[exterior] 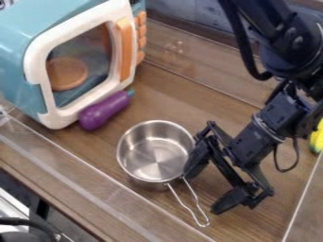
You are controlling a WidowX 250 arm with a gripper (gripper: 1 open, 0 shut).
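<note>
A steel pot [154,151] with a wire handle pointing toward the front right stands on the wooden table. The black gripper [213,165] is low beside it on the right, its fingers spread apart, one at the pot's right side and the other lower, near the table right of the handle. Nothing shows clearly between them.
A toy microwave [57,57] with a plate inside stands at the back left. A purple eggplant [104,112] lies in front of it. A yellow object [314,135] is partly visible at the right edge. The back middle of the table is clear.
</note>
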